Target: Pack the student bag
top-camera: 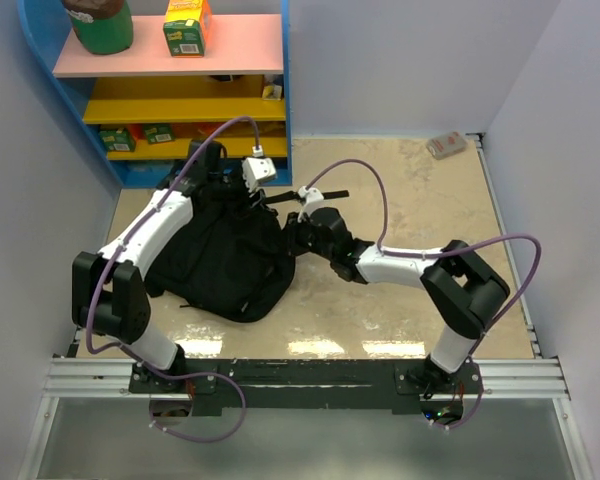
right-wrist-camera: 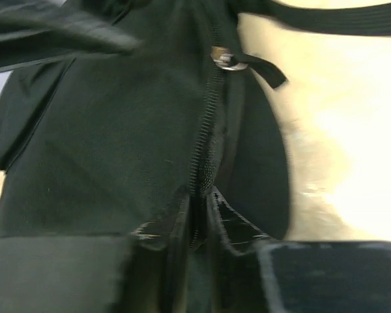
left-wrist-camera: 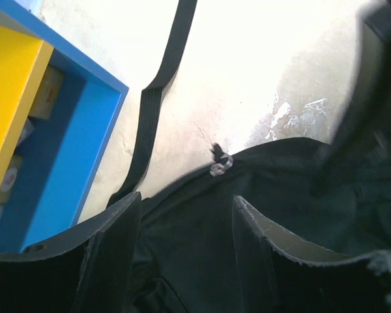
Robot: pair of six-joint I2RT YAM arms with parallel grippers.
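A black backpack [top-camera: 220, 270] lies flat at the left of the table, in front of the shelf. In the left wrist view my left gripper is part open over the bag's top edge, near a zipper pull [left-wrist-camera: 221, 166], nothing visibly held. My right gripper [top-camera: 292, 238] is at the bag's right edge; in the right wrist view its fingertips [right-wrist-camera: 218, 215] are close together on the zipper track, below a zipper pull [right-wrist-camera: 225, 59]. Whether they grip fabric is unclear. A black strap [left-wrist-camera: 150, 117] stretches out beside the shelf.
A blue shelf unit with pink [top-camera: 130, 60] and yellow boards holds boxes and a green canister [top-camera: 105, 30]. A small object [top-camera: 446, 145] lies at the back right. The table's right half is mostly clear; walls stand at both sides.
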